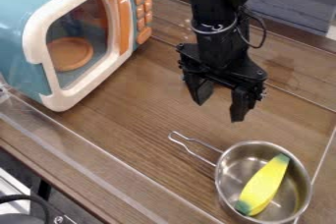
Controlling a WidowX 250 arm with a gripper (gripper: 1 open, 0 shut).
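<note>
My black gripper (221, 92) hangs open over the middle of the wooden counter, pointing down with nothing visible between its fingers. At the lower right a steel pan (231, 176) with a wire handle holds a yellow banana-like toy (264, 183) with green tips. The pan is apart from the gripper, below it in the view. A toy microwave (29, 36) in light blue and white, with orange buttons and an orange disc behind its door, stands at the upper left.
The wooden counter (118, 149) is clear between the microwave and the pan. A dark back edge runs along the top right. A black cable and a white object lie at the lower left corner.
</note>
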